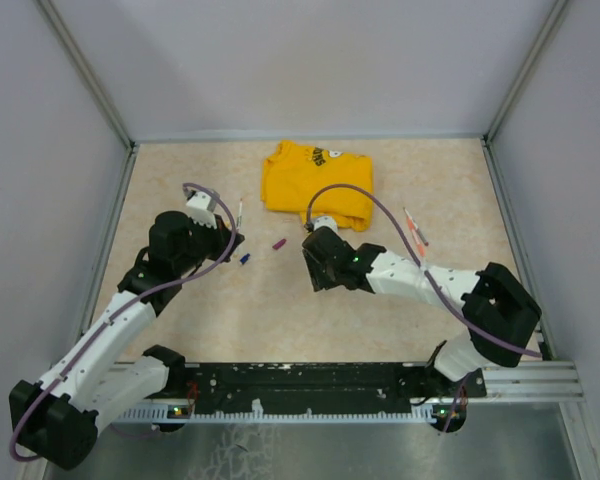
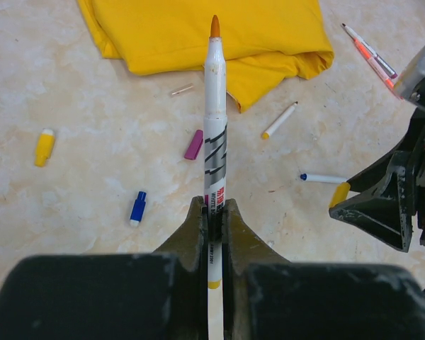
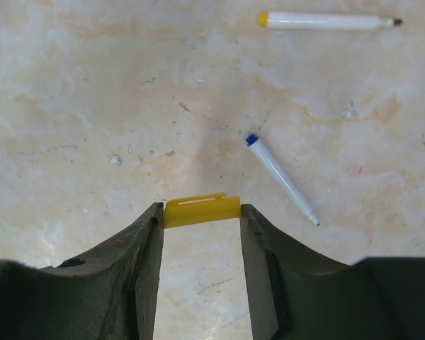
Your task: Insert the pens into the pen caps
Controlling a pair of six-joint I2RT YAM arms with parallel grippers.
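Observation:
Upright in my left gripper is a white pen (image 2: 214,92) with an orange tip, the gripper shut on it. My right gripper has a yellow cap (image 3: 202,210) between its fingertips, at the centre-right of the top view. Loose on the table lie a white pen with a yellow end (image 3: 326,20), a blue-ended white pen (image 3: 283,177), a purple cap (image 2: 194,144), a blue cap (image 2: 137,208) and a yellow cap (image 2: 44,147).
A folded yellow cloth (image 1: 317,175) lies at the back centre. More pens (image 1: 416,230) lie at the right. The front middle of the table (image 1: 250,320) is bare.

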